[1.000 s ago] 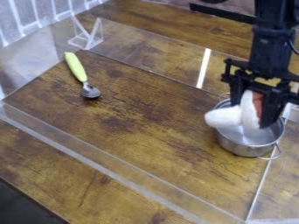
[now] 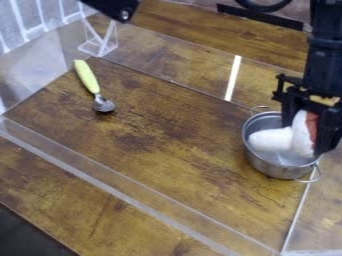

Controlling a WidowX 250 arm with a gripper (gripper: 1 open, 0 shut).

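My gripper (image 2: 305,112) hangs at the right of the camera view over a small metal pot (image 2: 271,165) with wire handles. It is shut on a soft white item (image 2: 279,141) with a reddish part beside the fingers; the item hangs down inside the pot, and its exact shape is partly hidden by the gripper. An ice-cream scoop (image 2: 86,78) with a pale yellow-green handle lies on the wooden table (image 2: 147,155) at the left.
Clear plastic strips or edges border the work area. A small clear bracket (image 2: 99,40) stands at the back left. The middle of the table is clear.
The white item has moved right and a little down into the pot, along with a slight rightward shift of my gripper. The scoop is unmoved.
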